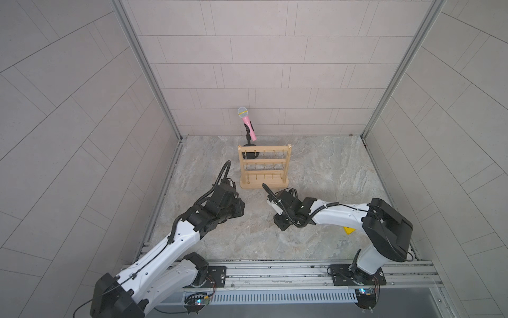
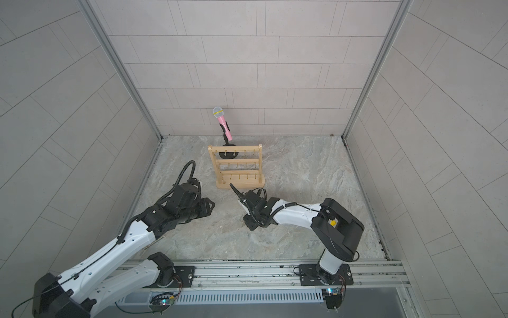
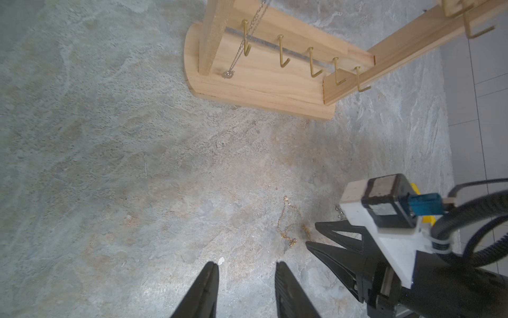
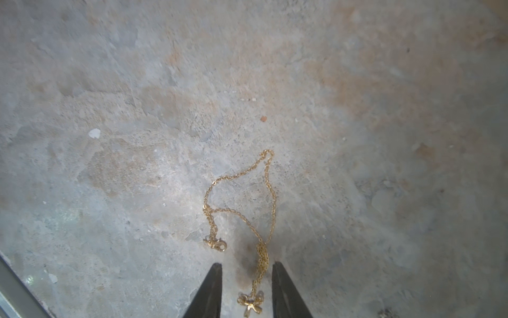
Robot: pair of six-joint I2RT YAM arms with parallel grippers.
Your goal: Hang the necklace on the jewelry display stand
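Observation:
In the right wrist view a gold necklace [image 4: 272, 198] lies loosely looped on the stone-patterned surface. Its bow-like pendant [image 4: 250, 302] shows between the fingertips of my right gripper, which is part open above it; contact cannot be told. The left wrist view shows this gold chain [image 3: 288, 233] just ahead of those fingertips. My left gripper is also open, empty, over bare surface to the left. Behind both stands the wooden display stand [image 1: 264, 184] with rows of brass hooks. One silver necklace [image 3: 255, 23] hangs at its left end.
A small silver piece [image 4: 388, 313] lies to the right of the gold necklace. A pink microphone [image 1: 248, 127] on a black base is behind the stand. Something yellow [image 1: 349, 230] is partly hidden by the right arm. Open surface lies in front of the stand.

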